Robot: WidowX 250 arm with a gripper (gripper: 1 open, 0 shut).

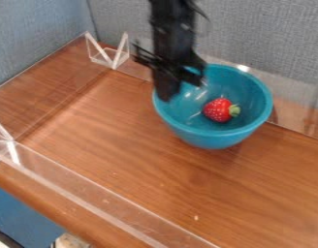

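A teal bowl (pixel 213 136) stands on the wooden table (pixel 110 165), right of centre. Inside it lies a red strawberry (pixel 221 109) with a green top. My gripper (pixel 169 79), dark and blurred by motion, is over the bowl's left rim, up and left of the strawberry. Whether its fingers are open or shut is too blurred to tell; nothing red shows in it.
Clear plastic strips run along the table's back and front edges, with a white bracket at the back left. Grey padded walls stand behind. The left and front of the table are bare.
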